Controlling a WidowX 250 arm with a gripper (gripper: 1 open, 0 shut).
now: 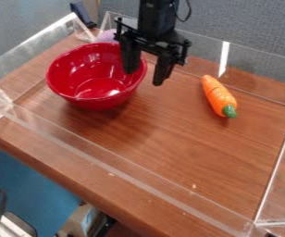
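Note:
A black gripper (145,61) hangs over the back rim of a red bowl (94,83), its two fingers pointing down and spread apart, with no object visible between them. An orange carrot with a green tip (219,97) lies on the wooden table to the right. A pale purple object (105,35) is partly hidden behind the bowl and the gripper.
Clear plastic walls edge the wooden table (145,167). The front and middle of the table are bare. Blue floor shows at the lower left, and a grey padded wall stands behind.

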